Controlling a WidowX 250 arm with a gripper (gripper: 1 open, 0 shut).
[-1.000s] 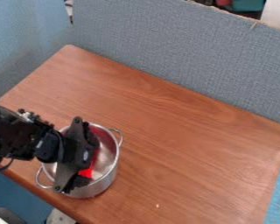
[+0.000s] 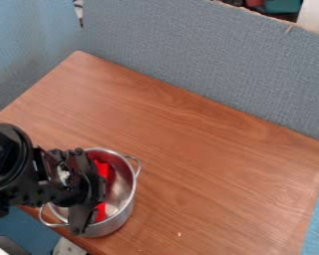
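A steel pot [image 2: 119, 214] with two wire handles stands at the lower left of the wooden table, in the camera view. Something red [image 2: 104, 173] is inside it, partly covered by my black gripper [image 2: 85, 207], which reaches over the pot's left half from the left edge of the view. The fingertips are dark against the pot and partly hidden, so I cannot tell how the fingers stand or whether anything is between them.
The wooden table [image 2: 215, 179] is clear to the right and behind the pot. A strip of blue tape [image 2: 315, 224] lies at the right edge. Grey-blue padded walls [image 2: 202, 65] border the back and left.
Compared with a second ago, my gripper has shifted left and turned slightly, uncovering more of the red thing. It has moved only a little in the last second. The pot has slid slightly toward the front of the table.
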